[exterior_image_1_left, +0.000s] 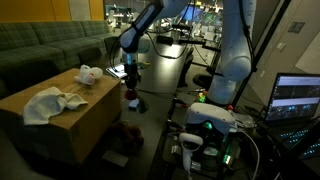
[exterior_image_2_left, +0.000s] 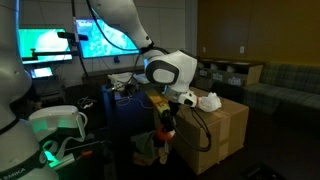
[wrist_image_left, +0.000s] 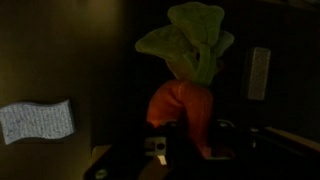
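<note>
A soft-looking red vegetable with green leaves (wrist_image_left: 190, 100) fills the middle of the wrist view; it resembles a toy radish or carrot. My gripper is shut on its red body, with the leaves pointing away from the fingers. In exterior view 1, the red vegetable (exterior_image_1_left: 131, 94) hangs below the gripper, beside the brown box and low over the dark surface. Exterior view 2 shows the red vegetable (exterior_image_2_left: 164, 135) beneath the white arm, in front of the box. Dim light hides the exact finger contact.
A blue-white patterned piece (wrist_image_left: 36, 121) and a grey bar (wrist_image_left: 258, 73) lie on either side in the wrist view. The brown box (exterior_image_1_left: 95, 122) carries a white cloth (exterior_image_1_left: 52, 104) and a white teapot-like object (exterior_image_1_left: 88, 75). A dark brown item (exterior_image_1_left: 130, 135) lies nearer.
</note>
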